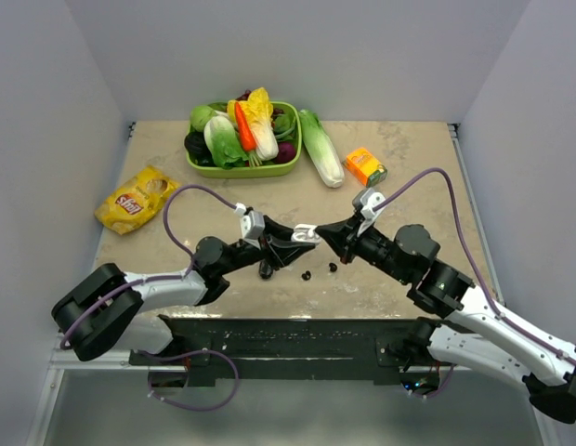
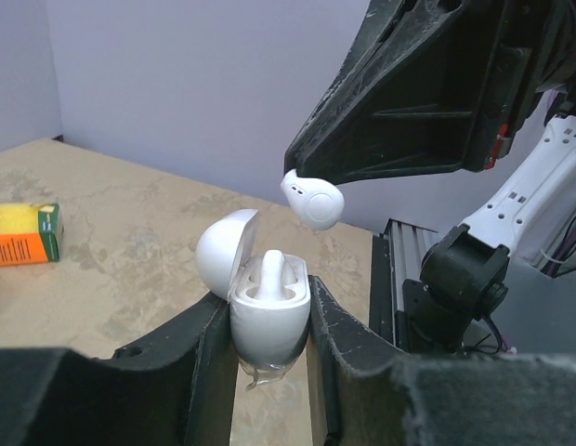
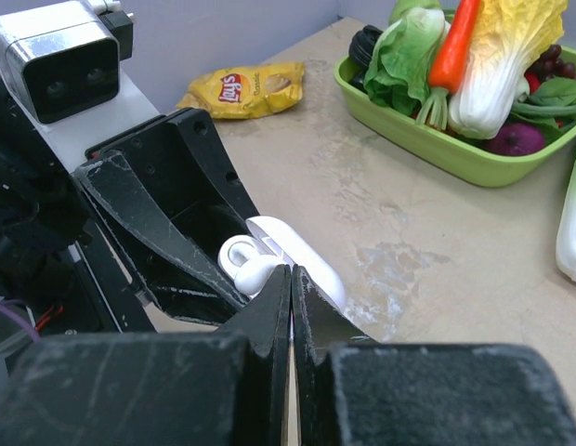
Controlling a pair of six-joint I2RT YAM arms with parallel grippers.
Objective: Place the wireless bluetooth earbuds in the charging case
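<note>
The white charging case [image 2: 269,321] is clamped upright between the fingers of my left gripper [image 1: 293,243], its lid [image 2: 225,253] swung open. A rounded white post shows inside it; whether this is part of the case or an earbud, I cannot tell. My right gripper [image 1: 321,231] is shut, with a white earbud [image 2: 313,200] at its fingertips. In the left wrist view the earbud hangs above and right of the case opening, apart from it. From the right wrist view, the earbud [image 3: 256,274] overlaps the case, hiding part of its inside.
Two small black pieces [image 1: 333,267] lie on the table below the grippers. Behind are a green vegetable basket [image 1: 242,172], a cabbage [image 1: 321,150] and an orange-green box [image 1: 365,167]. A yellow chips bag [image 1: 137,200] lies at left. The table's right side is largely bare.
</note>
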